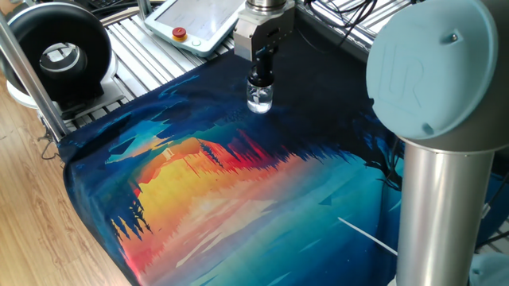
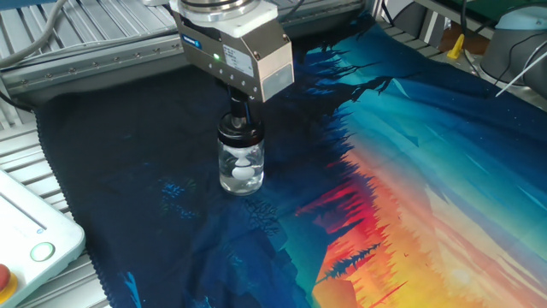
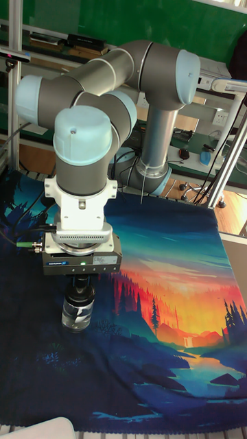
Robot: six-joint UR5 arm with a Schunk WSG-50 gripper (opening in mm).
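Note:
A clear jar with a black lid [image 2: 242,162] hangs upright straight beneath my gripper [image 2: 240,118], over the dark part of the printed cloth. Narrow dark fingers are closed at the top of the lid, and the gripper is shut on it. Something white shows inside the clear body. The same jar [image 1: 260,97] appears near the middle in exterior view 1, and the jar [image 3: 76,313] is at lower left in exterior view 3. Whether its base touches the cloth, I cannot tell.
The cloth [image 1: 262,214] with a sunset landscape covers the table, with wide free room around the jar. A teach pendant [image 1: 199,24] with a red button lies at the edge. A thin white stick or cable [image 1: 366,236] crosses the cloth near the arm's column.

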